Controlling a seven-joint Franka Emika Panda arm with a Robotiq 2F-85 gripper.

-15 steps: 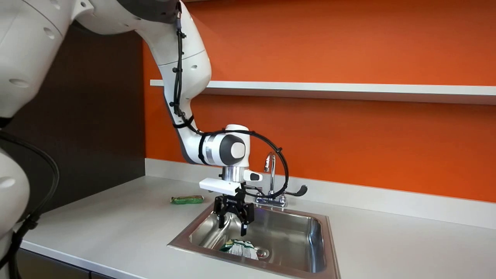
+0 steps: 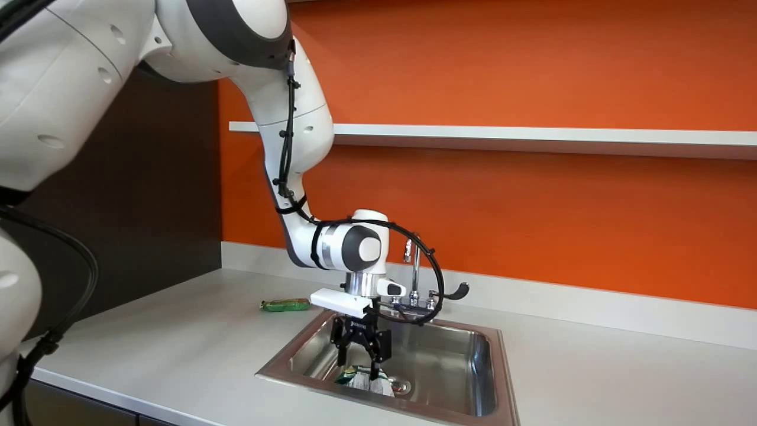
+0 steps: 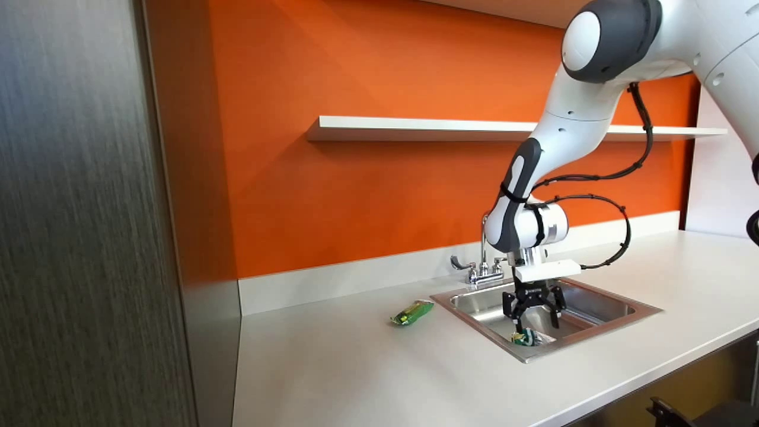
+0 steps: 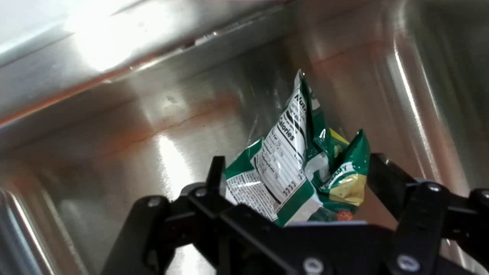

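Observation:
A crumpled green and white chip bag [image 4: 286, 151] lies on the floor of the metal sink [image 4: 174, 114], its printed label facing up in the wrist view. My gripper points down over it, fingers wide apart, with the bag showing between the two black fingers. In exterior view 1 the gripper [image 2: 359, 361] is down inside the sink and the bag [image 2: 362, 379] shows just below it. From exterior view 2, the bag [image 3: 526, 337] sits close under one fingertip. Whether a finger touches it I cannot tell.
A second green packet [image 3: 412, 312] lies on the counter [image 3: 341, 356] beside the sink. The chrome faucet [image 2: 415, 277] stands at the sink's back edge, close to my wrist. Sink walls surround the gripper. A white shelf [image 2: 539, 136] runs along the orange wall.
The arm has come down and slightly to the right, bringing the gripper deeper into the sink, closer to the bag. The bag has not visibly moved.

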